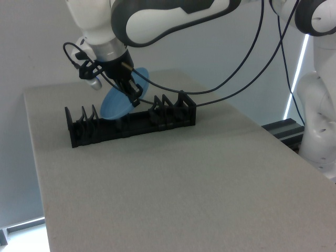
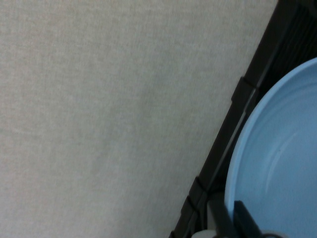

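A light blue plate [image 1: 115,105] is held tilted at the middle of a black slotted rack [image 1: 142,125], its lower edge down at the rack. My gripper [image 1: 135,95] is shut on the plate's rim, in front of it in the top view. In the wrist view the plate [image 2: 272,148] fills the right side over the rack [image 2: 242,96], and the fingers [image 2: 242,220] grip its rim at the bottom edge. Whether the plate rests in a slot cannot be told.
The grey table [image 1: 184,194] is bare in front of the rack. Cables hang from my arm across the rack's back. My arm's white base [image 1: 317,131] stands at the right beside the table.
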